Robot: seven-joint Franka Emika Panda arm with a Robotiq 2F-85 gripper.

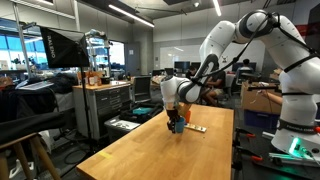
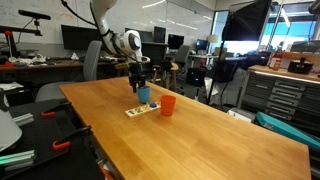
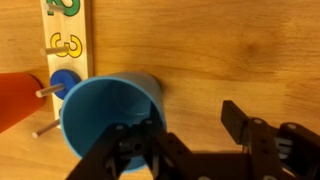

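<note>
A blue cup [image 3: 105, 108] stands upright on the wooden table, its open mouth facing up in the wrist view. My gripper is right over its rim, fingers apart. One dark finger [image 3: 150, 142] overlaps the cup's mouth, while the other finger [image 3: 243, 124] is over bare wood outside the cup; the near wall lies between them. Whether either finger touches the wall I cannot tell. Exterior view 2 also has the gripper down at the blue cup [image 2: 144, 95], and so does exterior view 1, where the arm partly hides the cup [image 1: 179, 127].
A red cup [image 2: 167, 105] stands close by. Beside the blue cup lies a wooden number board [image 2: 143, 111] with pegs and coloured pieces, one a blue disc [image 3: 65, 80]. Much of the table [image 2: 210, 145] is clear. A black light stand [image 1: 80, 85] rises beyond the table's edge.
</note>
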